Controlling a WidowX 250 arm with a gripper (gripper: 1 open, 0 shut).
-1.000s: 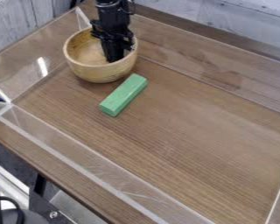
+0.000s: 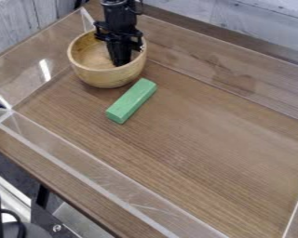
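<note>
A wooden bowl (image 2: pixel 90 71) stands on the table in the upper left. My black gripper (image 2: pixel 119 46) reaches down into it from above, over the right half of the bowl; its fingers are dark and small, and I see nothing clearly held between them. A green block (image 2: pixel 131 100) lies flat on the table just below and right of the bowl, apart from it.
The wooden tabletop (image 2: pixel 201 158) is clear across the middle and right. Raised edges run along the back and right. Dark equipment and cables sit at the lower left edge.
My gripper has shifted slightly within the bowl's area. The bowl and the green block look unmoved.
</note>
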